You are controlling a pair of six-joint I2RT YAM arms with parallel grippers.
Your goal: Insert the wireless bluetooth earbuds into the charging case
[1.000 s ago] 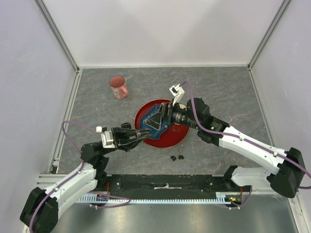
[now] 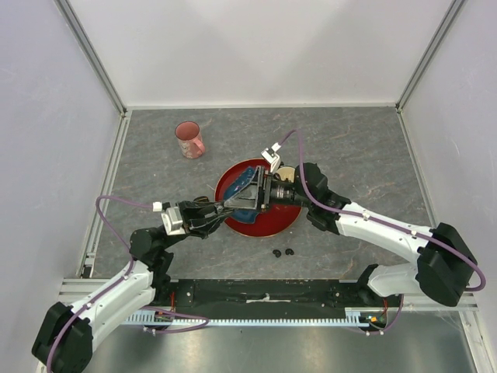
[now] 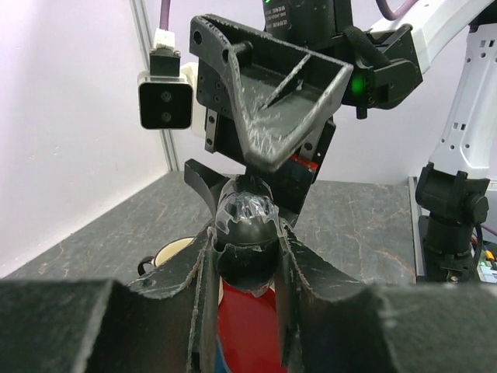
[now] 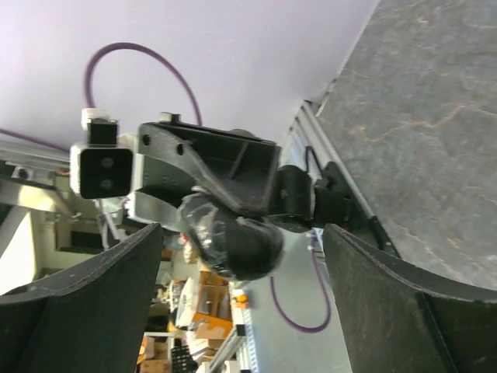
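My left gripper is shut on a dark, rounded, glossy object, seemingly the charging case (image 3: 247,266); clear film shows round its fingertips. The same case (image 4: 247,249) appears in the right wrist view, ahead of my right gripper, whose fingers (image 4: 128,268) stand well apart. In the top view the right gripper (image 2: 233,203) meets the left gripper (image 2: 225,210) over the plate, hiding the case. Whether the right fingers touch the case, I cannot tell. Two small dark pieces, seemingly the earbuds (image 2: 277,253), lie on the table in front of the plate.
A red plate (image 2: 268,227) with a blue cloth (image 2: 240,183) on it lies below the grippers. A cream-coloured cup (image 3: 172,250) is partly hidden behind the right gripper. A pink mug (image 2: 189,138) stands at the back left. The table's back right is bare.
After drawing back to the right, my right gripper has come left and toward the front, up against the left gripper. The left arm looks almost still. Both earbuds lie where they were.
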